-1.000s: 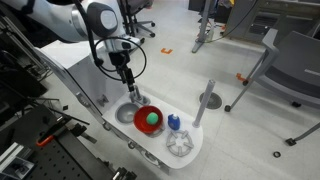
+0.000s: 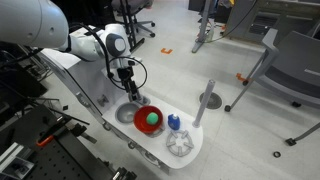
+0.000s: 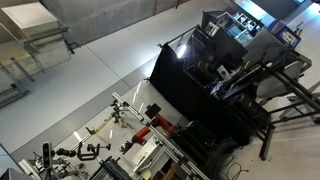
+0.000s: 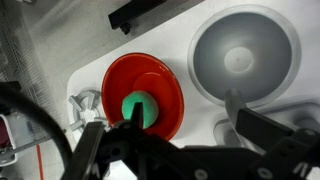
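A red bowl (image 4: 125, 72) holds a round green object (image 4: 149, 110) in the wrist view. Beside it, a larger grey bowl (image 4: 240, 50) lies on the white surface. My gripper is above this area with its two dark fingers spread wide, and nothing shows between them. A grey rod-like piece (image 4: 235, 103) stands close to the right finger; whether they touch cannot be made out. In exterior view 1 the arm reaches down to the grey bowl (image 2: 127, 112), left of the red bowl (image 2: 148, 123).
A blue object (image 2: 174, 122) and a white ring-shaped rack (image 2: 180, 143) share the white tabletop. The grey post (image 2: 206, 102) rises at its right edge. An office chair (image 2: 290, 75) is farther off. Exterior view 2 shows other lab equipment, not this table.
In exterior view 1 the arm's upper links have swung right and lower, while its hand end stays near the grey bowl. The bowls and other table objects have not moved.
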